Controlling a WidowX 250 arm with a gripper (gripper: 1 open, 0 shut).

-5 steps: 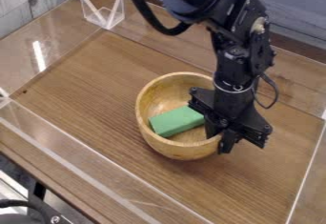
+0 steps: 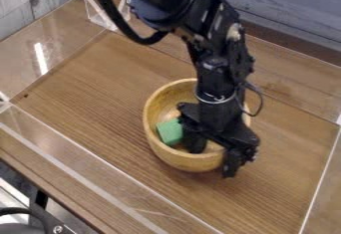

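Note:
My black gripper is down over a tan bowl in the middle of the table, its lower parts reaching into the bowl and past its right rim. It is open. A green block lies in the bowl at the left, partly hidden behind the gripper. Whether a finger touches the block I cannot tell.
The wooden table is clear to the left and right of the bowl. A pale wall and ledge run along the back. A dark cable or hose lies at the lower left.
The gripper has moved left, farther over the bowl, and now covers more of the green block.

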